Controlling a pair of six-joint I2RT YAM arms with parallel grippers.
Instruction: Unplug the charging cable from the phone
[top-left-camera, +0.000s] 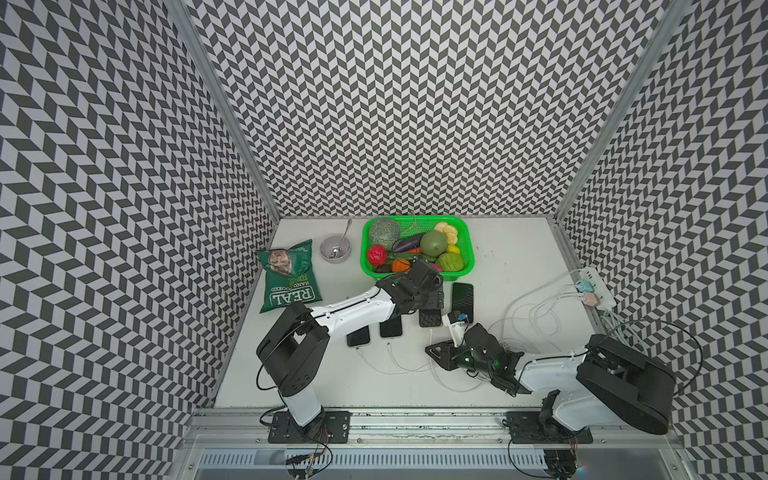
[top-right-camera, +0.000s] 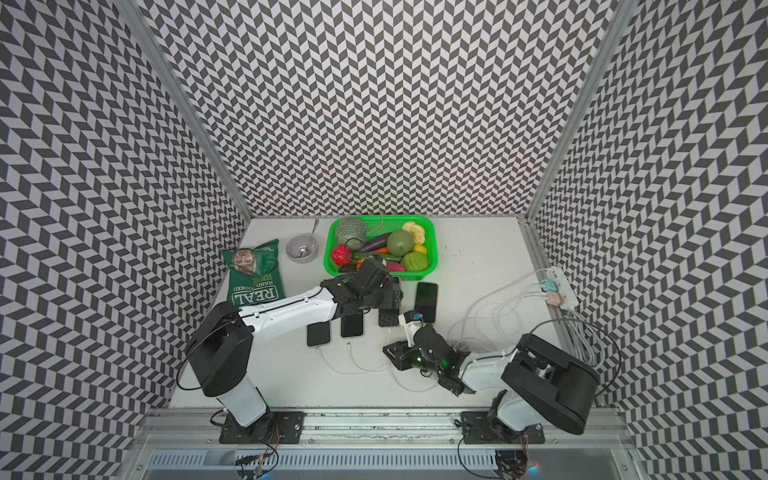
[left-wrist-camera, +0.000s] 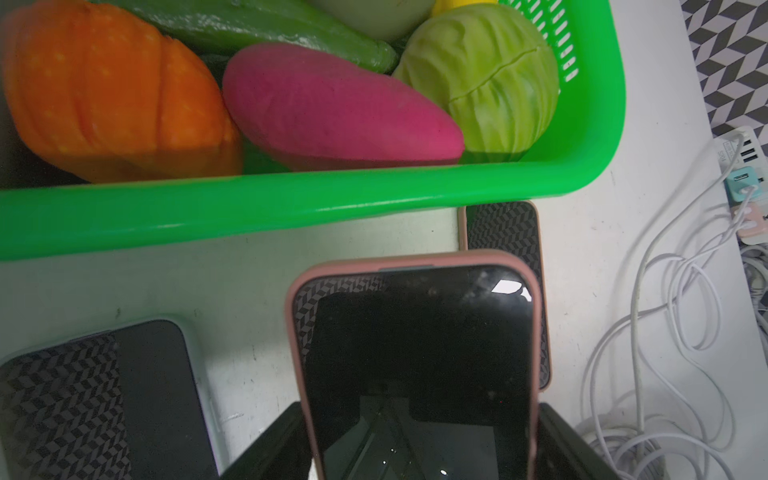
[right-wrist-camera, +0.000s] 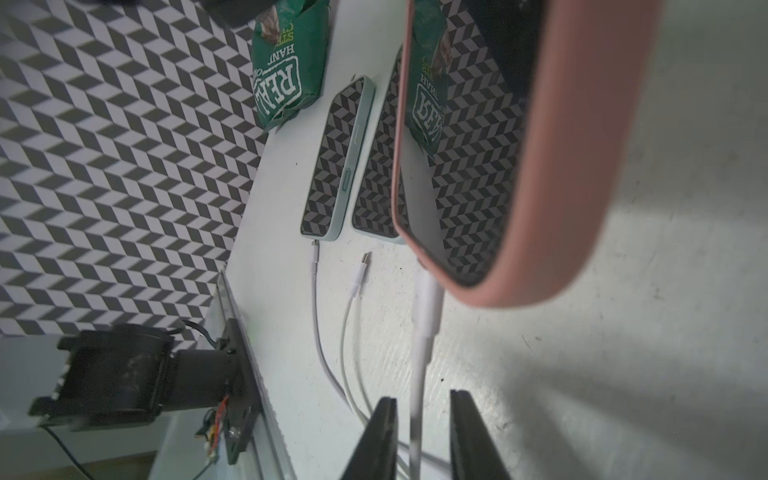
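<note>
A phone in a pink case (left-wrist-camera: 424, 336) hangs tilted above the table, with my left gripper shut on its sides. In the right wrist view the same phone (right-wrist-camera: 580, 176) fills the upper right, and a white charging plug (right-wrist-camera: 429, 304) meets its bottom edge. From that plug the white cable (right-wrist-camera: 417, 384) runs down between the fingers of my right gripper. These fingers stand part open, with gaps on both sides of the cable, below the plug. Seen from above, the right gripper (top-left-camera: 438, 353) is in front of the held phone (top-left-camera: 430, 318).
Close behind the phone is a green basket (left-wrist-camera: 320, 200) of vegetables. Another pink-edged phone (left-wrist-camera: 508, 232) lies to the right, two phones to the left. One loose cable end (right-wrist-camera: 365, 260) lies on the table. Cables lead to a power strip (top-left-camera: 598, 288) at right.
</note>
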